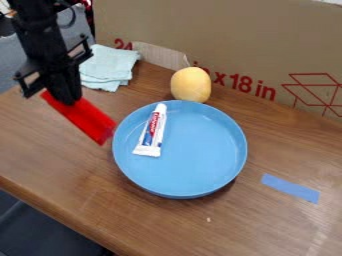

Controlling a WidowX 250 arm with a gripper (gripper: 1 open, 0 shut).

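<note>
My black gripper [62, 86] is at the upper left, pointing down, with a flat red object [86, 118] at its fingertips, tilted down to the right; whether the fingers grip it is hard to tell. To the right of these, a blue plate [201, 160] holds a white toothpaste tube [151, 131] lying on its left part.
A yellow roundish object [191, 84] stands behind the plate. A folded light-blue cloth [108, 68] lies at the back left, a cardboard box [234, 40] along the back. Blue tape [290, 188] is at the right. The wooden table [80, 190] is clear at front left.
</note>
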